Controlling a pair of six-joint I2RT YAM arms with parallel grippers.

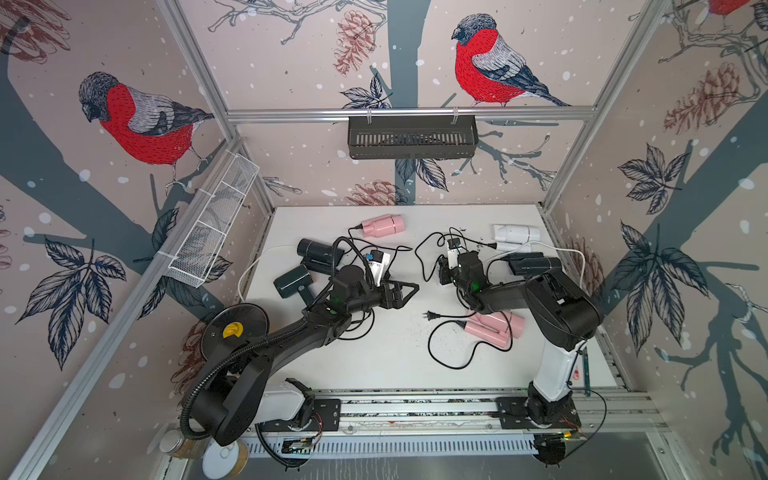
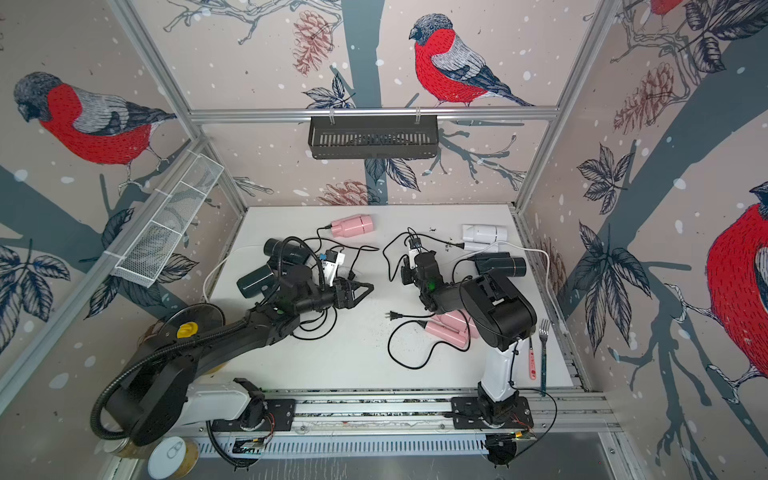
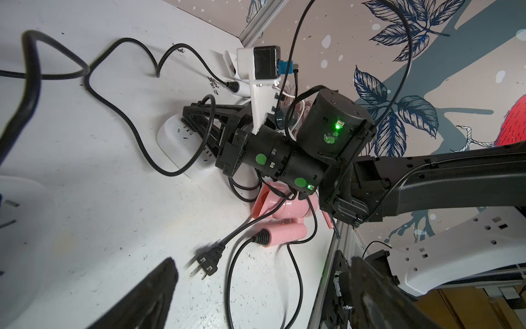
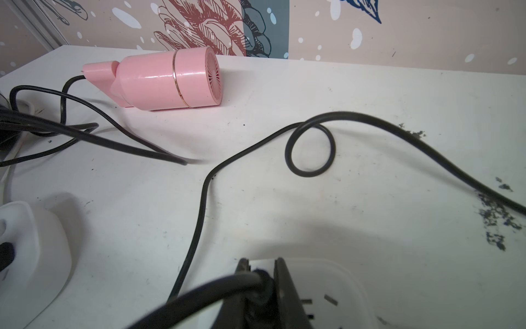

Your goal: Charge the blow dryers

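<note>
My right gripper is shut on a black plug with its cord arching away, over a white power strip (image 4: 334,296) on the table. My left gripper (image 1: 404,292) stands open at mid-left, near a second white strip (image 3: 22,241). Blow dryers lie around: a pink one (image 4: 153,82) at the back, a pink one (image 1: 492,328) at the front right with a loose two-prong plug (image 3: 208,260) beside it, black ones (image 1: 320,252) at the left and right, and a white one (image 1: 516,233) at the back right. Whether the held plug sits in a socket is hidden.
Black cords cross much of the table (image 1: 384,352). A pot (image 1: 232,328) is at the left, a mesh shelf (image 1: 212,216) on the left wall, a dark basket (image 1: 412,140) on the back rail, cutlery (image 2: 544,352) at the right edge. The front middle is fairly clear.
</note>
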